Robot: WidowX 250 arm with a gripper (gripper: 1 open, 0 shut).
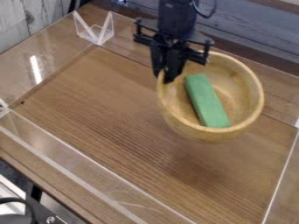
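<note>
A dark robot gripper [170,54] hangs from the top centre, shut on the rim of a tan bowl [229,117]. The bowl is lifted and tilted toward the camera, and a green bar-shaped object [207,101] lies inside it. The fingertips are partly hidden at the bowl's upper left rim.
The wooden tray floor [93,131] is clear across the left and front. A clear plastic holder [96,26] stands at the back left. The tray's walls [35,61] bound the space, and a black cable lies at the bottom left outside it.
</note>
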